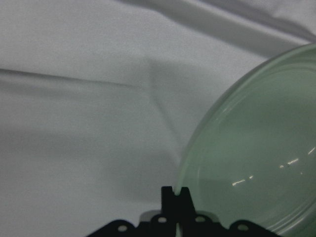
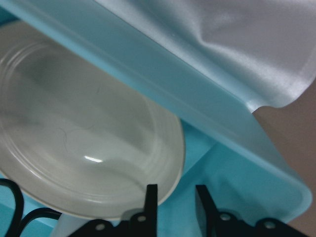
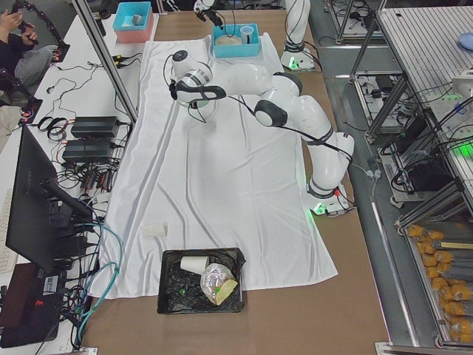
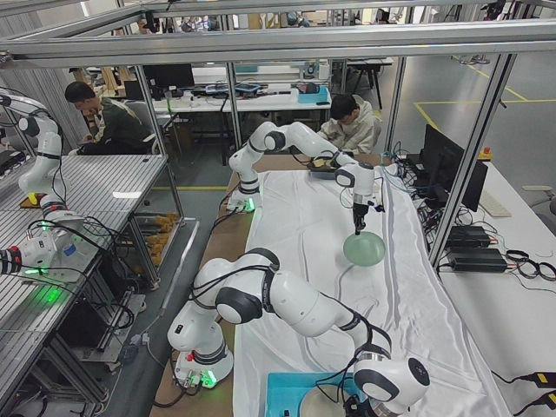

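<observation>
A green dish [image 4: 365, 252] is above the white cloth, held by my left gripper at its rim. In the left wrist view the fingers are together on that rim. At the blue bin [image 2: 247, 192], my right gripper stands open over a cream bowl [image 2: 84, 123], beside its edge, nothing seen between the fingers. The bin also holds a white cup [image 3: 246, 33].
A black tray [image 3: 170, 288] holding a white cup, a foil-covered item and scraps lies at the opposite end. A small pale piece [image 3: 154, 230] lies on the cloth [image 3: 244, 192], which is otherwise mostly clear.
</observation>
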